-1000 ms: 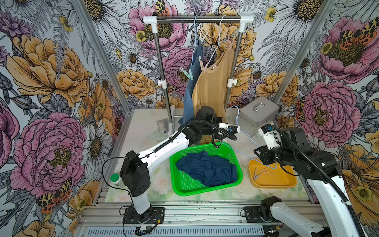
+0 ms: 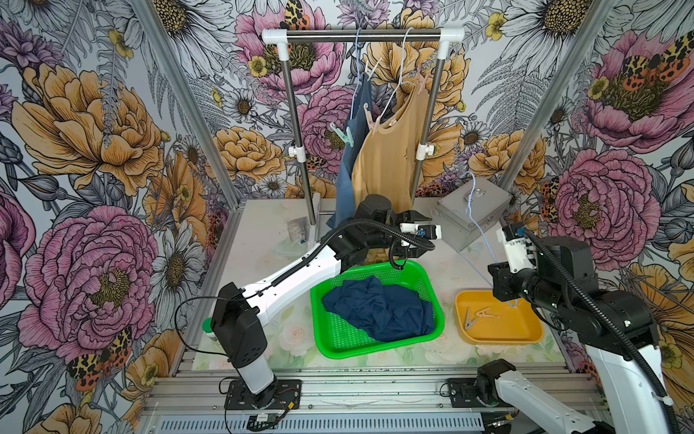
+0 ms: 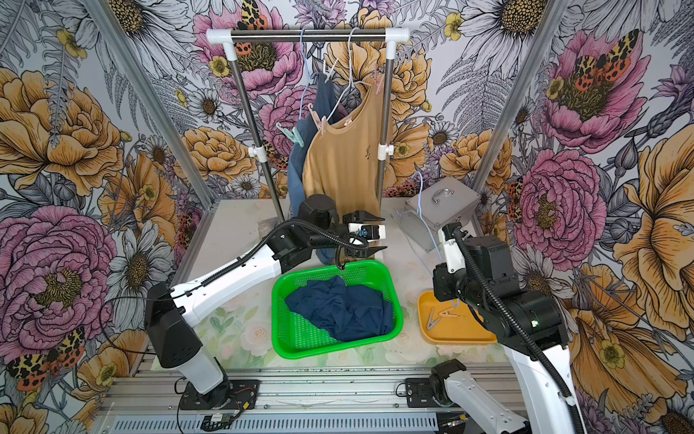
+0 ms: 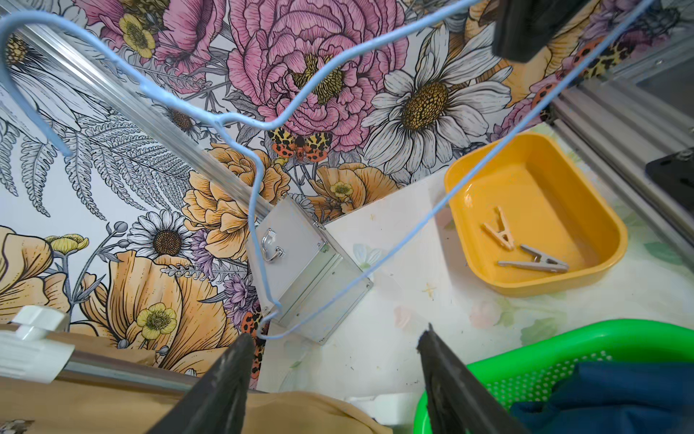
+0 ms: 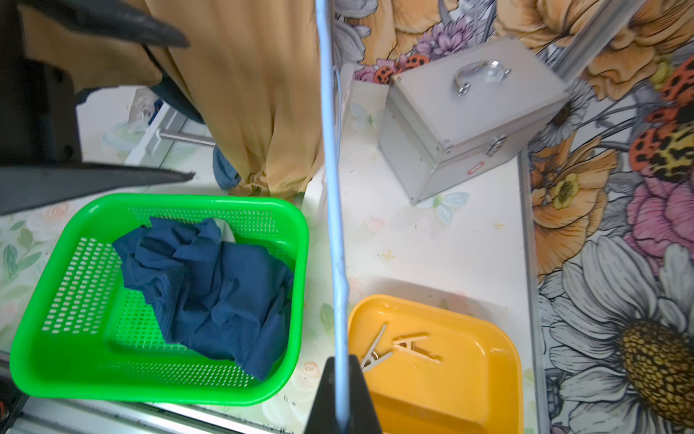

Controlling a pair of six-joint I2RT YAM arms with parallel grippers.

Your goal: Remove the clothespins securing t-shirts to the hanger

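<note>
A blue wire hanger (image 4: 257, 188) without clothing is held by my right gripper, shut on it at the right. A blue shirt (image 2: 345, 173) and a tan shirt (image 2: 390, 152) hang on the rack, with a mint clothespin (image 2: 347, 134) and pink clothespins (image 2: 371, 117) near the hangers. My left gripper is open, nothing between its fingers, in front of the tan shirt's lower part. Loose clothespins (image 5: 412, 345) lie in the yellow tray (image 5: 448, 376).
A green basket (image 2: 321, 325) holding crumpled dark cloth stands at the front centre. A metal box (image 5: 470, 108) is at the back right. The rack's posts (image 2: 303, 181) stand behind my left arm.
My right gripper has moved right and slightly up with the blue hanger, whose hook now stands higher. My left gripper has shifted slightly right.
</note>
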